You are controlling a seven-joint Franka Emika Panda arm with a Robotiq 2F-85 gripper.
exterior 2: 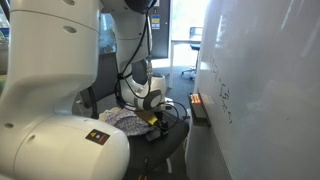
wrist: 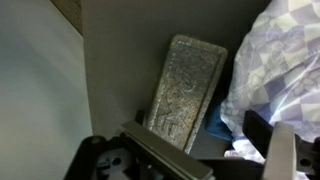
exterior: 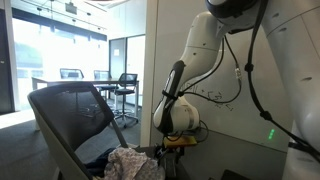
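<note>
A dark grey, speckled oblong block (wrist: 190, 85) with rounded corners lies on a dark flat surface in the wrist view. My gripper is open above its near end, one finger overlapping that end and the other to the right, over the cloth side. Nothing is held between the fingers. Beside the block is a crumpled, pale patterned cloth (wrist: 280, 70), with a bit of blue material under its edge. In exterior view 1 the gripper (exterior: 174, 150) hangs low, just right of the cloth (exterior: 130, 163); how near it is to touching the block is unclear.
A grey chair back (exterior: 72, 120) stands to the left of the cloth. Behind the arm rises a whiteboard (exterior: 255, 75); its ledge with markers (exterior 2: 199, 110) shows in exterior view 2. Bare dark surface (wrist: 125, 60) lies left of the block.
</note>
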